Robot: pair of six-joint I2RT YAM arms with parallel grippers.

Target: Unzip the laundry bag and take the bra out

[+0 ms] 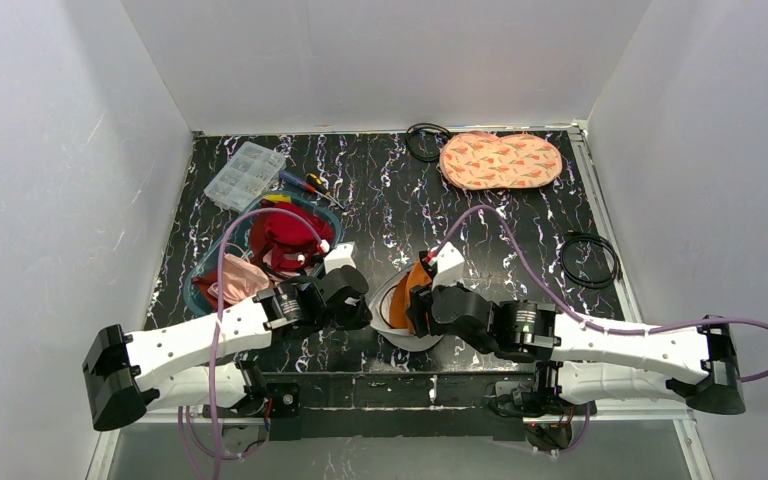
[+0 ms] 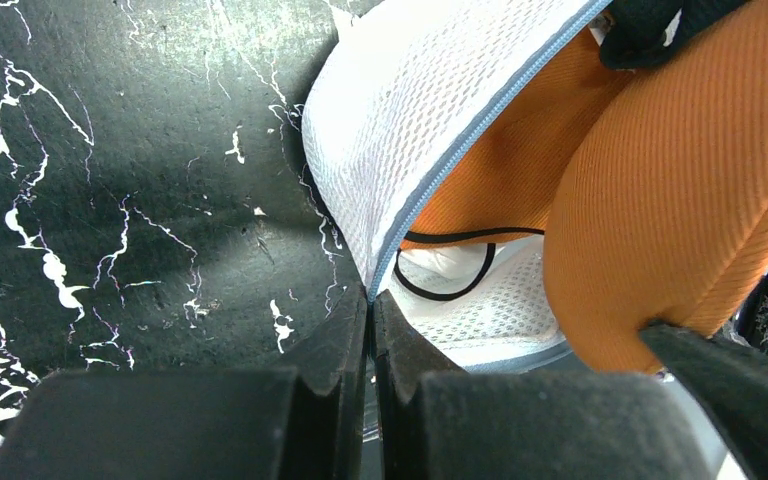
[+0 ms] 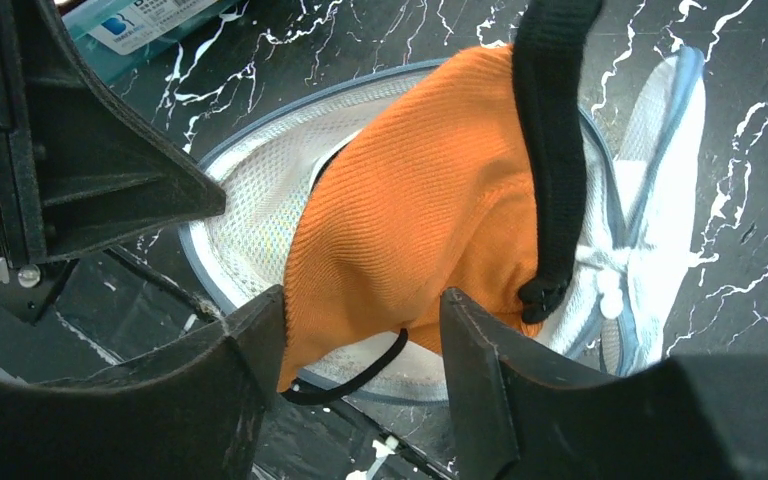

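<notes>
The white mesh laundry bag (image 1: 412, 341) with a grey-blue edge (image 2: 480, 140) is unzipped, its mouth wide. An orange bra (image 3: 400, 190) with black straps stands partly up out of it; its lower part is still inside the bag (image 3: 250, 215). My left gripper is shut with the corner of the bag's rim pinched at its fingertips. Over the bag, my right gripper has its fingers apart, with orange fabric showing between them. Whether both fingers touch the fabric cannot be told.
At left stands a blue basket (image 1: 196, 268) full of red and pink garments, with a clear organiser box (image 1: 246, 176) and screwdrivers (image 1: 310, 185) behind it. A patterned orange bag (image 1: 500, 161) and black cable coils (image 1: 590, 261) lie at the back and right. The middle back is bare.
</notes>
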